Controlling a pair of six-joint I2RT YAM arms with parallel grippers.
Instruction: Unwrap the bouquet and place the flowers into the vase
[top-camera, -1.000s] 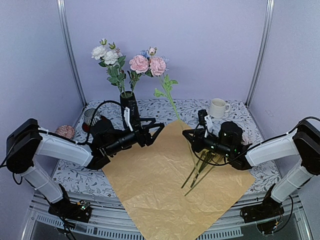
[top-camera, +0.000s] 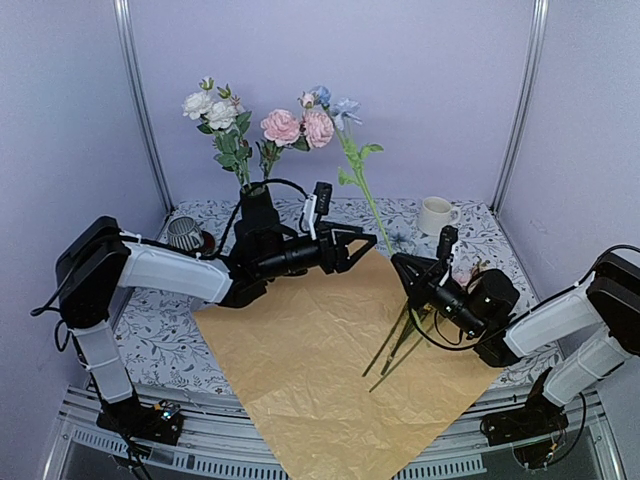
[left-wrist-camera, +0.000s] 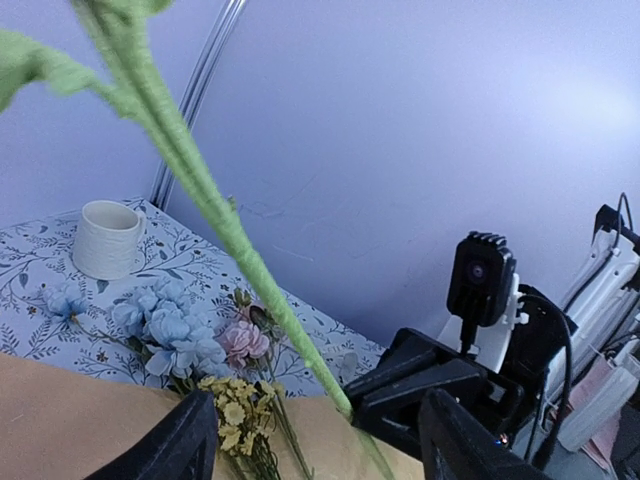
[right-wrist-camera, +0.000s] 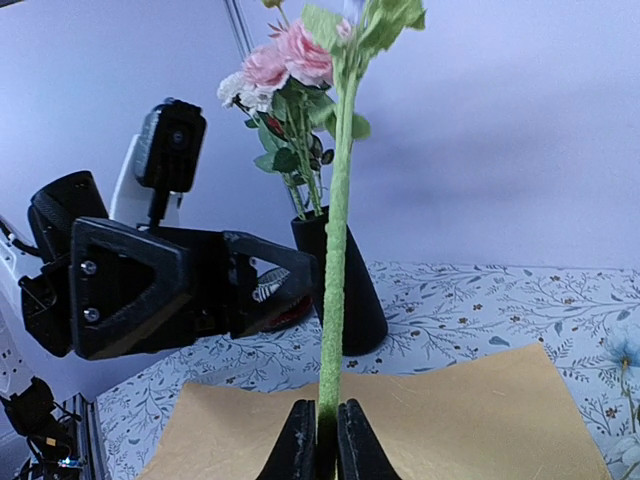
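The black vase (right-wrist-camera: 362, 310) holds white flowers (top-camera: 221, 114) and pink flowers (top-camera: 281, 126). A long green stem (right-wrist-camera: 338, 240) with a blue flower head (top-camera: 346, 111) leans upright over the paper, outside the vase. My right gripper has its fingertips close together on either side of this stem; whether they press on it is unclear. The stem's lower end continues below them. My left gripper (top-camera: 362, 248) stands open, its fingers (left-wrist-camera: 190, 440) wide apart, with the stem crossing in front of them beyond reach of contact that I can make out.
Blue flowers (left-wrist-camera: 178, 335), pink flowers (left-wrist-camera: 245, 342) and yellow flowers (left-wrist-camera: 240, 410) lie on brown paper (top-camera: 300, 380) by the right arm. A white mug (top-camera: 435, 215) stands behind them. A striped cup (top-camera: 184, 233) is at the left. The paper's front is clear.
My left gripper has moved right and back, nearer the stem. The right gripper has shifted right, and the blue-headed stem has moved right with it, away from the pink flowers.
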